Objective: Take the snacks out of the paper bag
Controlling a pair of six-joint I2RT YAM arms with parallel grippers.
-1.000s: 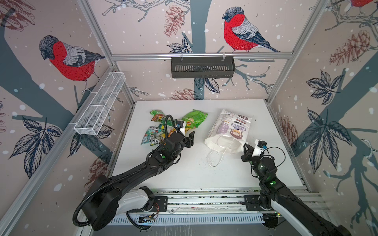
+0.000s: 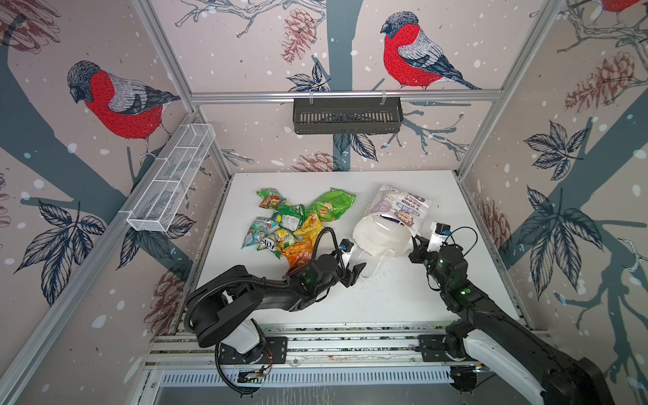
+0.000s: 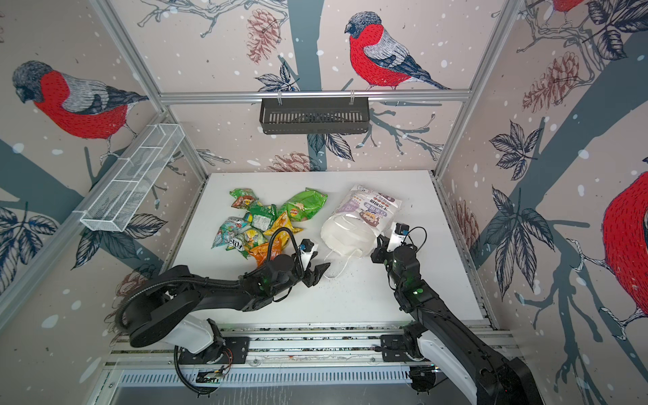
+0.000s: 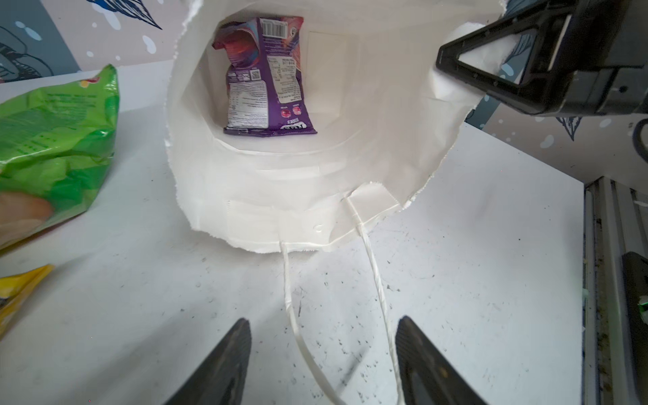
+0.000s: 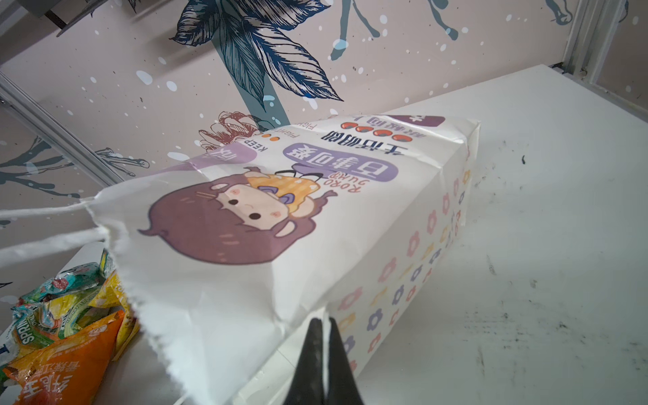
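Note:
The white paper bag (image 2: 407, 206) lies on its side with its mouth toward the front. Through the mouth, the left wrist view shows a purple snack packet (image 4: 266, 81) inside. My right gripper is shut on the bag's rim at its right side, holding the mouth wide. In front of the mouth, my left gripper stands open. The bag's white cord handle (image 4: 295, 322) runs down between its fingers, apparently ungripped. Outside the bag on the left lie a green packet (image 2: 331, 204), an orange packet (image 2: 298, 252) and several other snacks.
The white table (image 2: 405, 297) is clear in front of the bag and to its right. A white wire basket (image 2: 172, 179) hangs on the left wall, and a dark basket (image 2: 347, 121) hangs at the back.
My left gripper has moved right and toward the front, from beside the snack pile to the bag's mouth. The right gripper has shifted slightly back and left; the bag's mouth has lifted and opened wider.

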